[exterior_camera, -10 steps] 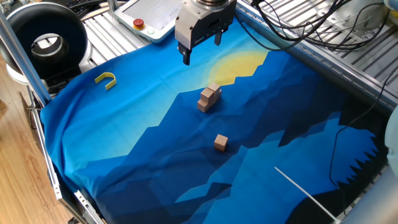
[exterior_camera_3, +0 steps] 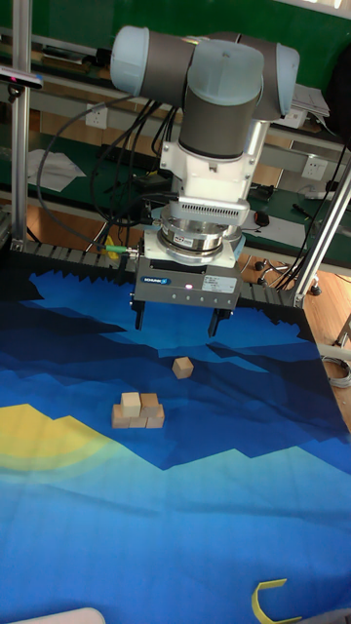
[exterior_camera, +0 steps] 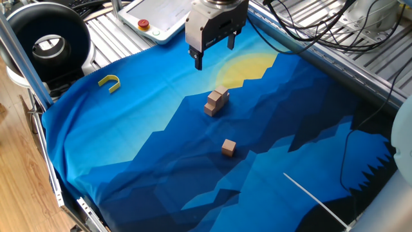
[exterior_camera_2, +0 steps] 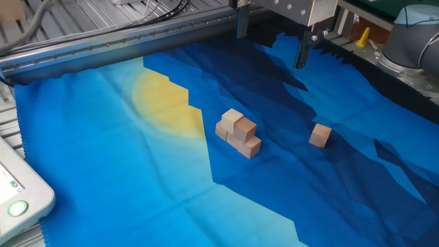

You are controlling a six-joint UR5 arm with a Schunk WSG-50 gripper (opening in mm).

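High above the cloth, my gripper (exterior_camera: 215, 54) (exterior_camera_2: 272, 46) (exterior_camera_3: 176, 324) hangs open, its two fingers wide apart with nothing between them. A small stack of wooden cubes (exterior_camera: 217, 101) (exterior_camera_2: 239, 133) (exterior_camera_3: 137, 409) stands on the cloth: two side by side on top of a lower row. Apart from it lies a single wooden cube (exterior_camera: 228, 148) (exterior_camera_2: 320, 135) (exterior_camera_3: 182, 368), touching nothing but the cloth. In exterior view 3 this lone cube is nearer the robot than the stack is.
The blue patterned cloth (exterior_camera: 148, 129) is wrinkled but mostly bare. A yellow U-shaped piece (exterior_camera: 109, 83) (exterior_camera_3: 272, 602) lies near one edge. The teach pendant (exterior_camera: 158, 16) (exterior_camera_2: 17, 189) rests beside the cloth. A thin white stick (exterior_camera: 315, 197) shows at lower right in exterior view 1.
In exterior view 1 my gripper has shifted slightly right and a little downward, still open. The stack and the lone cube have stayed in place.
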